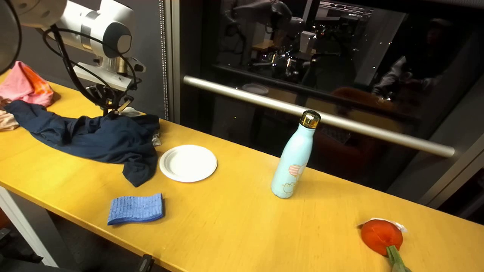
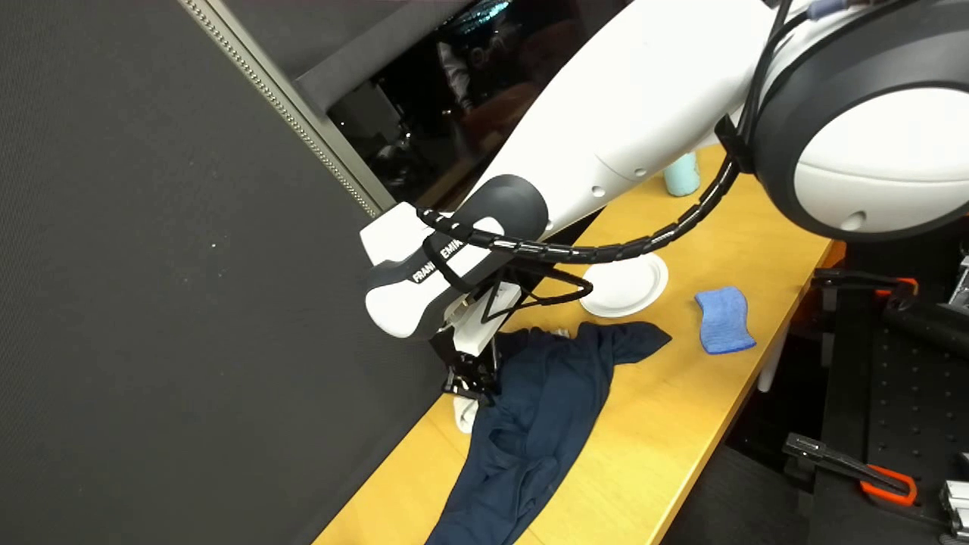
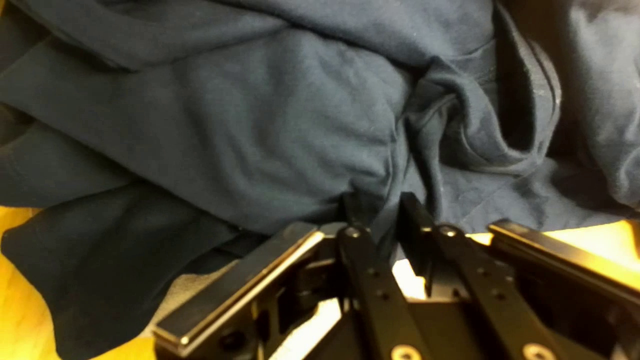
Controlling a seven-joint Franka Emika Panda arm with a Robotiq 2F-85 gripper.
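A dark navy garment (image 1: 93, 136) lies crumpled along the far left of the table. My gripper (image 1: 114, 110) is down at its back edge, by the wall. In the wrist view, the gripper has its fingers close together, with a narrow fold of the navy garment (image 3: 288, 132) bunched between the tips. Whether the fingers press on that fold cannot be told. A white cloth or paper (image 2: 465, 413) shows partly from under the garment, next to the gripper (image 2: 472, 386).
A white plate (image 1: 188, 164) sits right of the garment, with a blue folded cloth (image 1: 136, 208) nearer the front edge. A light blue bottle (image 1: 292, 163) stands mid-table. Pink cloth (image 1: 27, 86) lies far left; a red item (image 1: 382, 235) is at right.
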